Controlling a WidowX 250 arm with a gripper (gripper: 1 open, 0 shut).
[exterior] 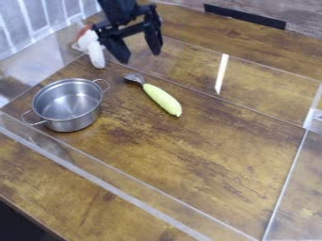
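My black gripper (pixel 128 49) hangs at the top of the camera view, open, over the back left of the wooden table. It is beside a white toy mushroom (pixel 93 52), which it partly hides. A steel pot (pixel 68 104) with two handles stands at the left. A pale yellow-green corn-like toy (pixel 161 100) lies in the middle, with a small dark utensil (pixel 134 79) at its upper end.
The wooden table (pixel 227 160) is clear across the right and front. Transparent low walls and edging run around the work area, with a dark slot at the back right.
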